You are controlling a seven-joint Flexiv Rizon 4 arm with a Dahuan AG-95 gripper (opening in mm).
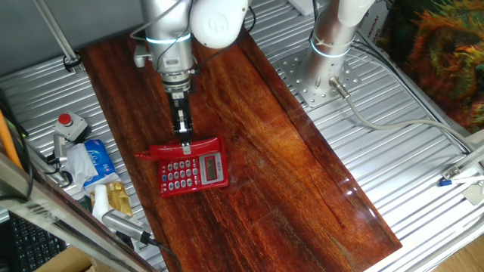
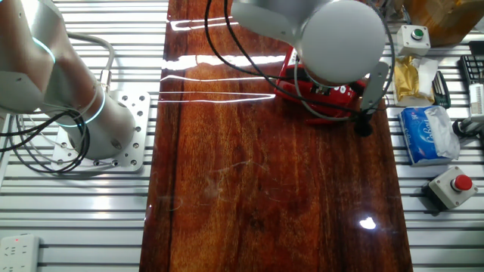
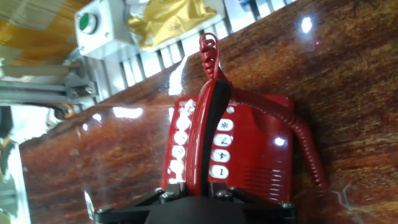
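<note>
A red desk telephone (image 1: 194, 175) with a keypad and a small display lies on the wooden table. Its red handset (image 1: 162, 152) is over the upper edge of the phone body, and my gripper (image 1: 186, 145) is shut on it from above. From the wrist view, the handset (image 3: 199, 140) runs away from the gripper, one finger on each side, above the keypad. A coiled red cord (image 3: 298, 127) leads from the handset's far end round the phone body. In exterior view 2 the arm hides much of the phone (image 2: 333, 97); the gripper cannot be made out there.
Beyond the table's edge lie a blue tissue pack (image 1: 99, 162), a red-button box (image 1: 70, 126), a gold wrapper (image 2: 408, 79) and a green-button box (image 2: 413, 39). My arm's base (image 1: 321, 79) stands on the opposite side. Much of the table (image 1: 302, 189) is clear.
</note>
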